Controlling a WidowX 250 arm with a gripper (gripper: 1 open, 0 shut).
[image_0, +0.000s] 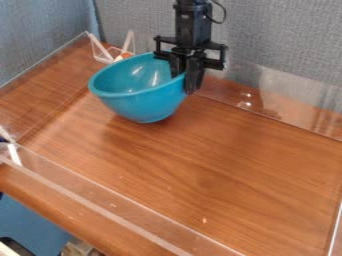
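Note:
My black gripper is shut on the right rim of a turquoise bowl, near the back of the wooden table. The bowl is tilted, its raised side at the gripper. Whether it touches the table is hard to tell.
Behind the bowl at the back left is a small white and orange object, partly hidden. Grey padded walls border the back and left. Clear strips edge the table. The middle and right of the table are free.

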